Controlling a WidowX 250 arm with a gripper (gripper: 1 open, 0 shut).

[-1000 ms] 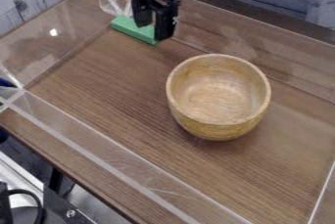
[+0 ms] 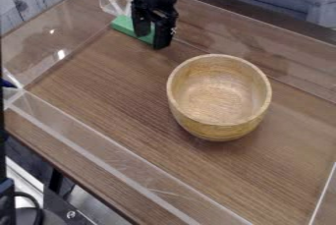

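Observation:
My black gripper (image 2: 155,27) hangs at the top centre of the camera view, open, low over a green block (image 2: 122,26) that it partly hides. Whether its fingers touch the block is hard to tell. A large pale wooden bowl (image 2: 219,119) stands on the wooden table (image 2: 105,111), right of centre.
Clear plastic lies near the green block's left. A pale grey wood-plank wall runs along the back. The middle and left of the table are mostly bare. Dark cables show at the lower left.
My gripper has moved a little down over the green block, covering more of it. The bowl has not moved.

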